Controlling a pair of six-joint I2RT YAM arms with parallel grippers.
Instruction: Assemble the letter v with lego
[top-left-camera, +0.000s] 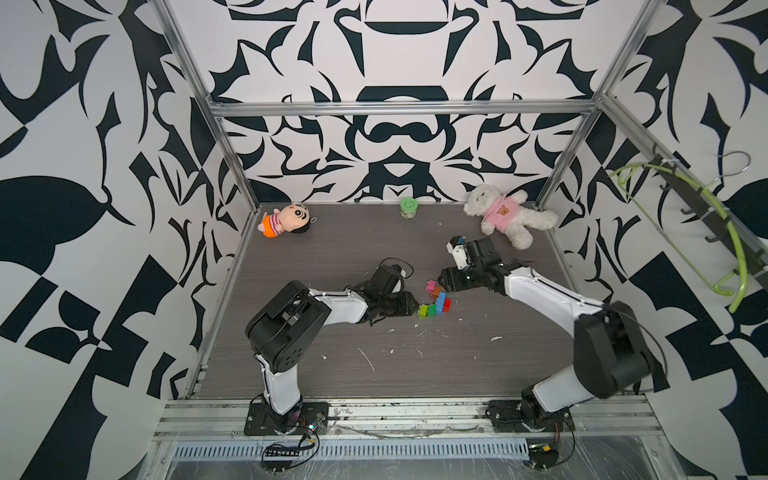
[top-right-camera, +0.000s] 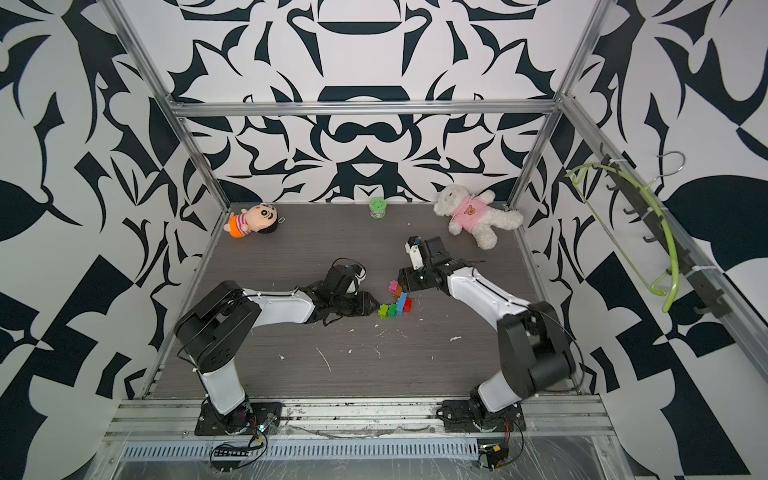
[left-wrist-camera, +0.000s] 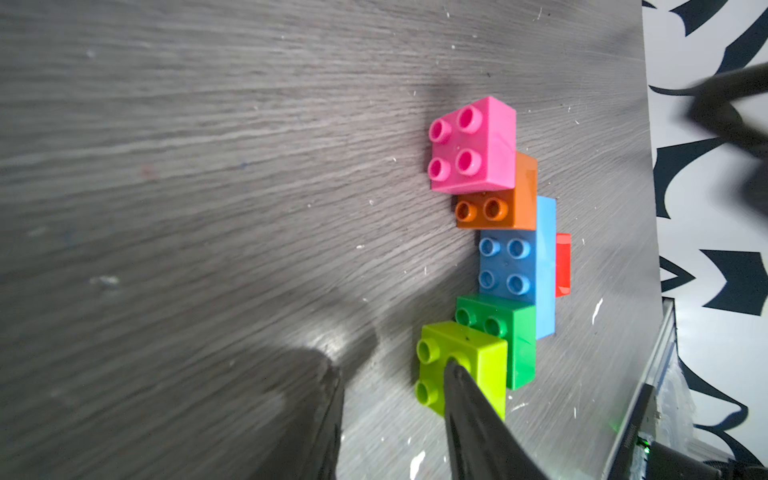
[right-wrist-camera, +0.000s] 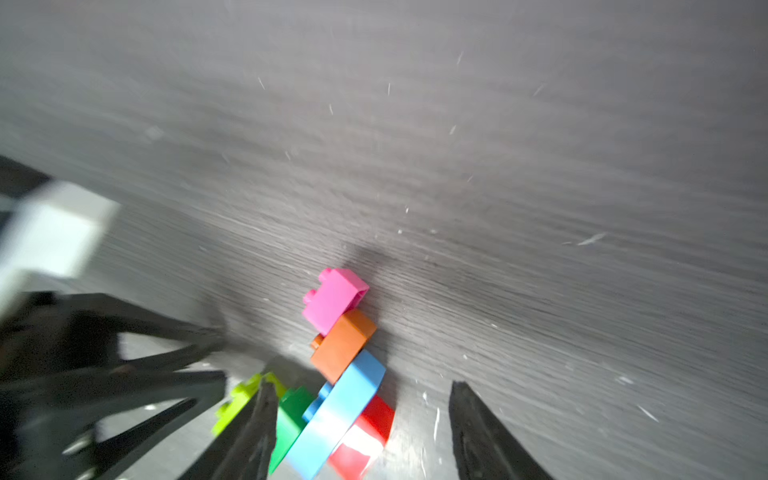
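Toy bricks lie clustered at the table's centre: pink (left-wrist-camera: 488, 144), orange (left-wrist-camera: 512, 192), blue (left-wrist-camera: 544, 264), red (left-wrist-camera: 563, 264), green (left-wrist-camera: 512, 344) and lime (left-wrist-camera: 480, 360). Studs face sideways on several. My left gripper is just left of the lime brick, its fingers parted, with the space between them empty; the lime brick sits beside one finger. My right gripper hangs open over the cluster, fingers either side of the blue and red bricks as seen from above, apparently above them.
A doll (top-left-camera: 280, 222) lies back left, a green tub (top-left-camera: 409, 206) stands at the back centre, a teddy bear (top-left-camera: 502, 214) lies back right. The front of the table (top-left-camera: 416, 368) is bare apart from white scraps.
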